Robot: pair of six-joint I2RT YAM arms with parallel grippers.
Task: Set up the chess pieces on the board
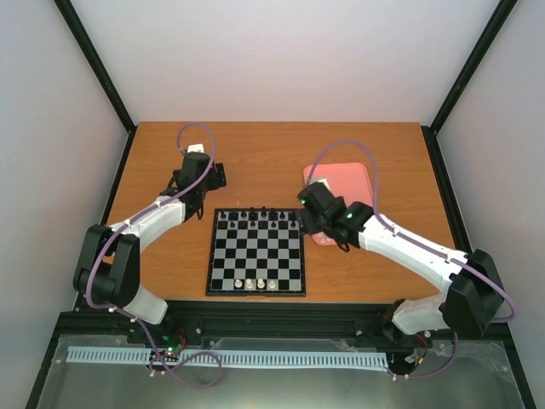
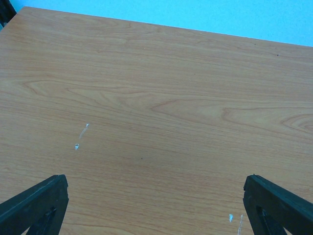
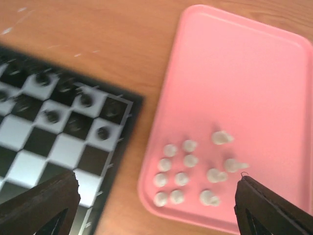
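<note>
The chessboard (image 1: 255, 256) lies at the middle front of the table. Black pieces (image 1: 263, 215) fill its far rows, and several white pieces (image 1: 261, 283) stand along its near edge. On the pink tray (image 3: 244, 63), to the board's right, several more white pieces (image 3: 176, 197) sit toward the near left corner, some upright-looking and small, some longer and leaning. My right gripper hovers open above the gap between board and tray, nothing between its fingers. Away at the back left, my left gripper (image 1: 223, 176) is open over bare wood, also empty.
Bare tabletop (image 1: 264, 162) stretches behind the board. The right forearm (image 1: 409, 256) crosses over the tray's front part and hides some of it from above. Purple cables loop above both arms.
</note>
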